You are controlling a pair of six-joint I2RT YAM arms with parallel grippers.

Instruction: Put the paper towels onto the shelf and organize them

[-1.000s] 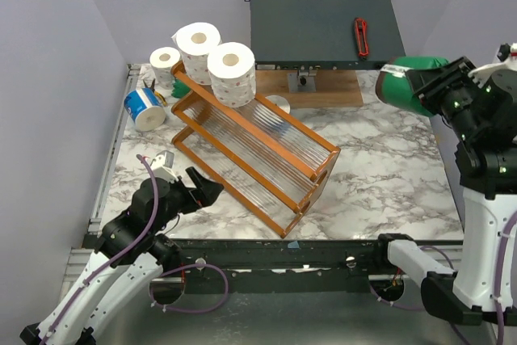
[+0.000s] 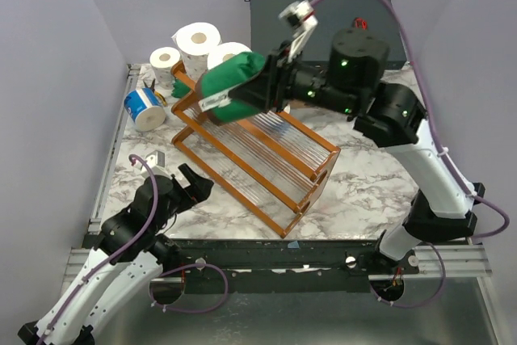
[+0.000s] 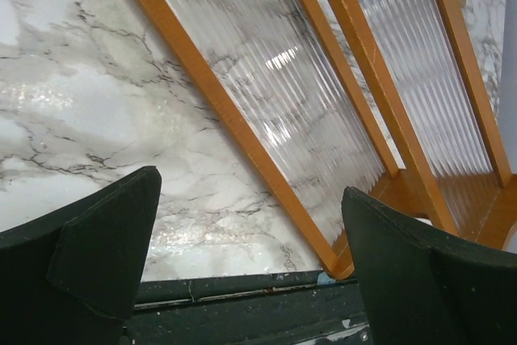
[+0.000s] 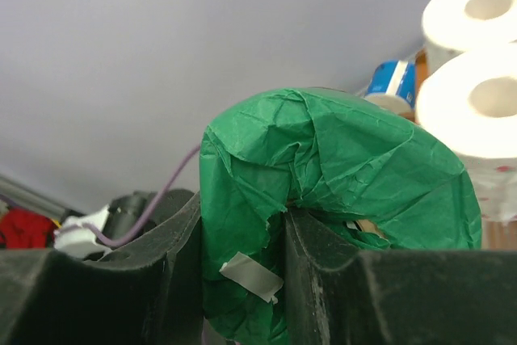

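Note:
My right gripper (image 2: 265, 85) is shut on a green-wrapped roll (image 2: 226, 78) (image 4: 339, 167), held above the tilted wooden shelf (image 2: 266, 183) (image 3: 218, 94) with its clear ribbed panels. White paper towel rolls (image 2: 196, 38) (image 4: 485, 103) stand at the shelf's back-left end, partly hidden by the green roll in the top view. A blue-and-white roll (image 2: 145, 109) (image 4: 389, 86) lies to their left. My left gripper (image 2: 194, 185) is open beside the shelf's front-left, above bare marble, with nothing between its fingers.
A grey panel (image 2: 323, 10) with a red tool (image 2: 359, 23) stands at the back. The marble counter (image 2: 376, 183) is clear to the right of the shelf. Walls bound both sides, and a dark ledge runs along the front edge.
My right gripper has swept leftward from the right side with the green roll, to over the shelf and near the white rolls. The left arm has barely moved.

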